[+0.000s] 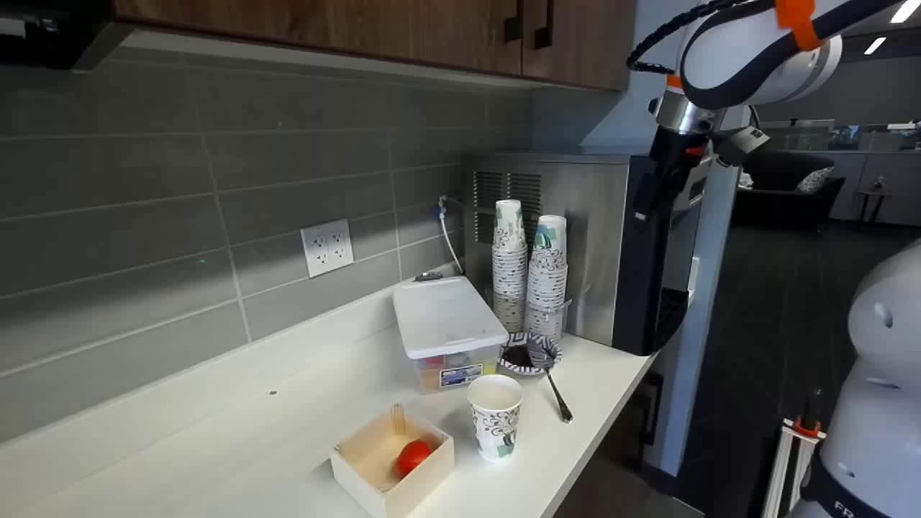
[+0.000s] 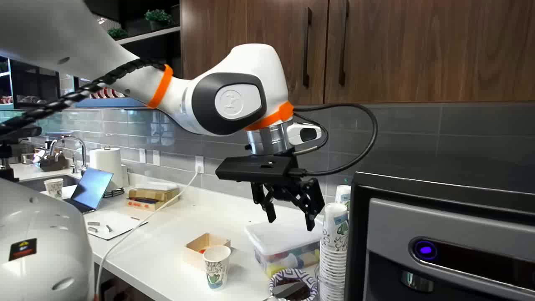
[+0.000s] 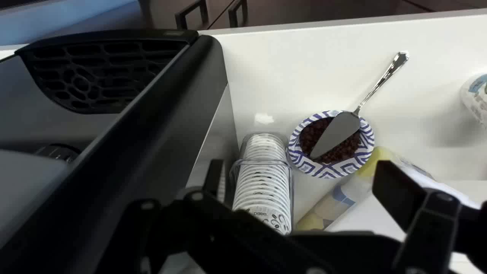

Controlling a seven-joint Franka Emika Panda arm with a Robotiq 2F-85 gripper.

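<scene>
High above the counter, my gripper hangs open with nothing between its fingers. A patterned bowl holds dark beans or granules, and a metal cake server rests across it with its handle over the rim. A single paper cup stands upright by a light wooden box, in which a red round object lies. Tall stacks of paper cups stand beside the machine; in the wrist view they appear between my fingers but well below them.
A stainless machine closes off one end of the counter. The lidded plastic bin sits by the wall, next to the cup stacks. Wooden cabinets hang overhead. Bare counter lies beyond the wooden box, towards a laptop.
</scene>
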